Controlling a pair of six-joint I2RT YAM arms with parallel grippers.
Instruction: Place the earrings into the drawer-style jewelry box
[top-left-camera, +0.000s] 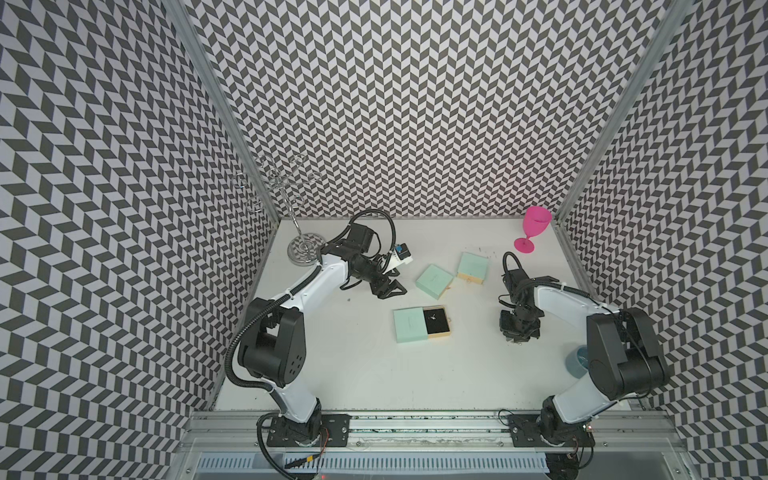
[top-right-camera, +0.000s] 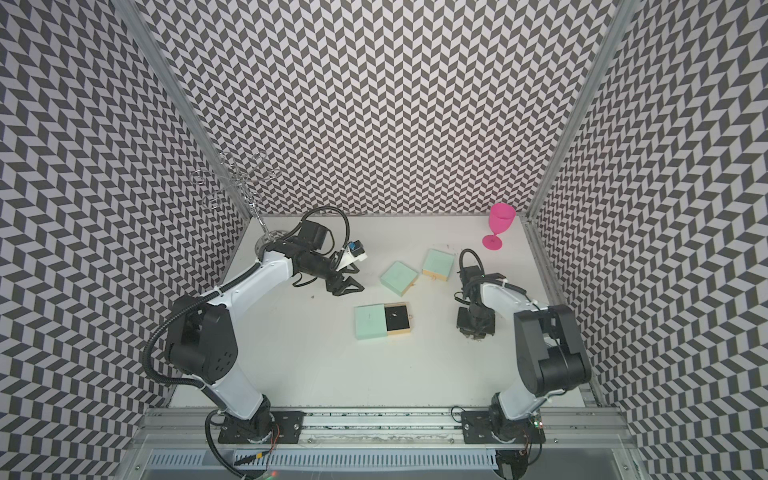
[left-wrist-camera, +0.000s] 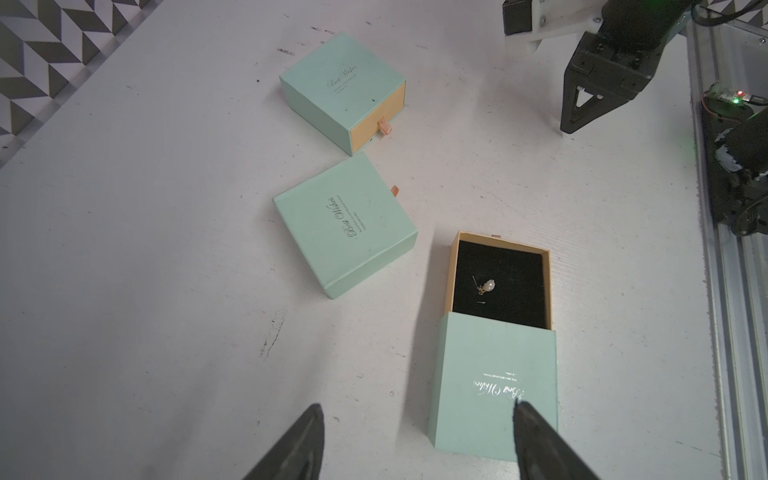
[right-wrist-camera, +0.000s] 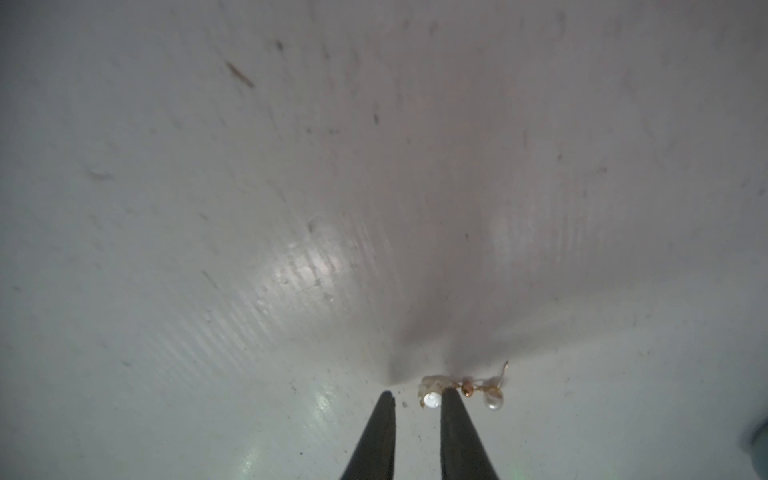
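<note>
In the left wrist view, a mint jewelry box (left-wrist-camera: 496, 384) has its drawer (left-wrist-camera: 550, 292) pulled out, and a pearl earring (left-wrist-camera: 488, 285) lies on the black padding inside. Another small pearl earring (right-wrist-camera: 493, 397) rests on the white table in the right wrist view. My right gripper points down at it, fingers part open. Part of the earring shows between the fingertips and the rest sticks out past the right finger; no firm hold shows. My left gripper is open and empty, above the table just behind the box.
Two closed mint boxes (top-left-camera: 434, 281) (top-left-camera: 473, 267) sit behind the open one. A pink goblet (top-left-camera: 534, 224) stands at the back right, a blue cup (top-left-camera: 577, 361) near the right arm's base, a metal stand (top-left-camera: 306, 249) at the back left. The front middle is clear.
</note>
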